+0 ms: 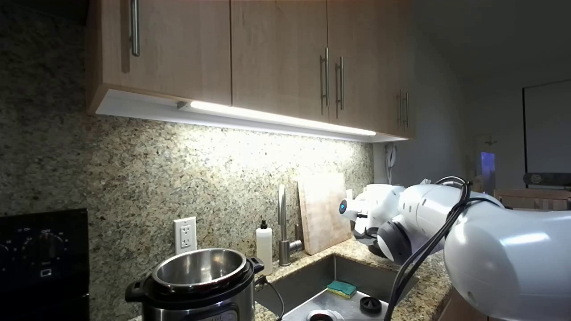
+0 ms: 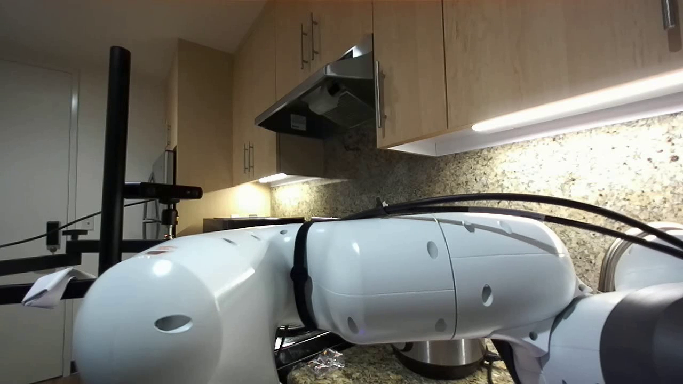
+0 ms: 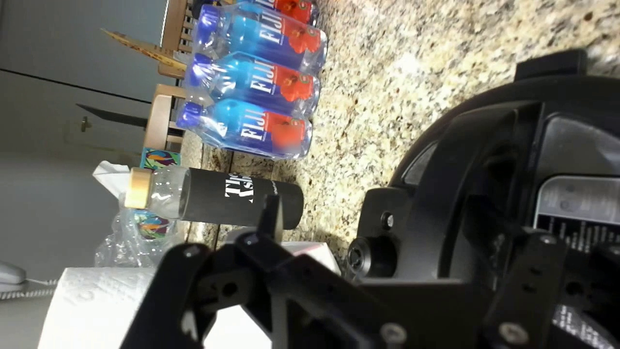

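A black pressure-cooker lid (image 3: 427, 198) with a raised arched handle and a silver label fills the right of the wrist view. My gripper is open over its near side. One dark finger (image 3: 271, 220) stands left of the lid, while the other overlaps the lid near its handle; whether that one touches cannot be told. In exterior view 1 the lidless cooker (image 1: 200, 283) shows its steel inner pot at the front left. The arm (image 1: 428, 214) reaches across at right, and its fingers are hidden there.
Beside the lid stand a black-sleeved bottle (image 3: 244, 195), wrapped water bottles (image 3: 264, 81) and a white box (image 3: 104, 296). The sink (image 1: 342, 310) holds a sponge (image 1: 341, 289). Behind it are a faucet (image 1: 283, 230), soap bottle (image 1: 263, 248) and cutting board (image 1: 324, 214). Cables (image 1: 423, 257) hang off the arm.
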